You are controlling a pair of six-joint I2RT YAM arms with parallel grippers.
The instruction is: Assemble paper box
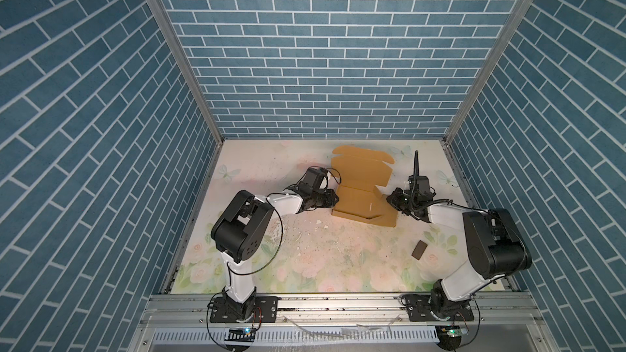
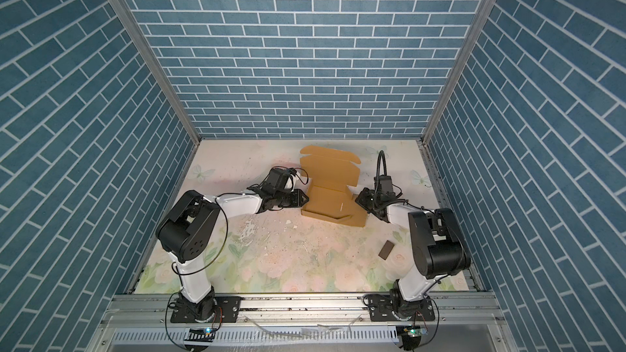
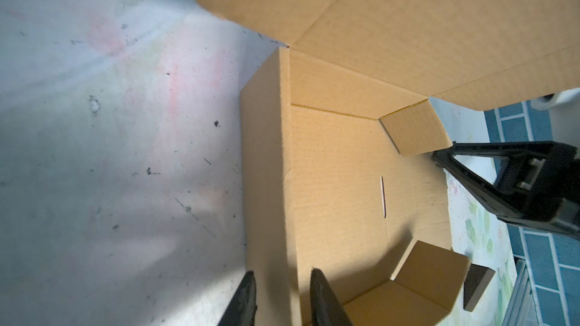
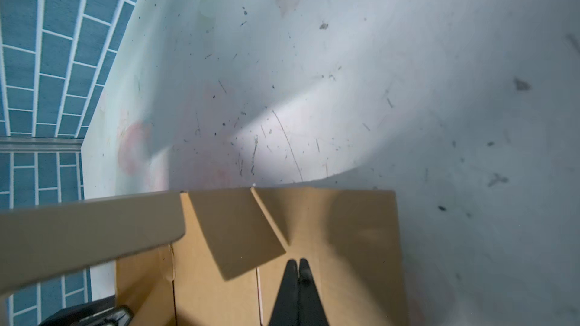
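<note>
A brown cardboard box (image 1: pixel 357 198) stands partly folded near the middle of the table, its lid (image 1: pixel 362 168) raised at the back. My left gripper is shut on the box's left side wall (image 3: pixel 265 187), one finger on each face. At the other end the side panel (image 4: pixel 365 241) lies flat and unfolded. Over this panel stands my right gripper, shut with nothing between its fingertips, close to the tip of the rear corner flap (image 4: pixel 238 229). The front corner flap (image 3: pixel 432 271) is bent inward. Whether the right fingers touch the cardboard cannot be told.
A small dark brown block (image 1: pixel 419 249) lies on the table to the right, in front of the right arm. Small white scraps (image 1: pixel 320 224) lie in front of the left gripper. The front of the table is otherwise largely clear.
</note>
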